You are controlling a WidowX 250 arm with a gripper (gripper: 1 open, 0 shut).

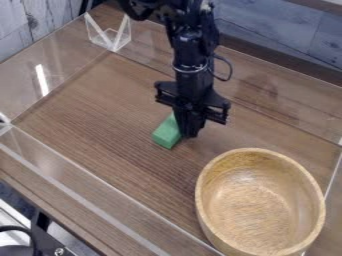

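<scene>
A green block (167, 132) lies on the wooden table, just below and left of my black gripper (181, 118), whose lower parts reach down over the block's upper right end. The fingertips are dark and partly merge with one another, so whether they touch the block or stand open or shut is unclear.
A large beige round bowl (261, 200) stands at the lower right of the table. Clear plastic pieces show at the top left and left edge, with a black cable at the bottom left. The table's left is otherwise clear.
</scene>
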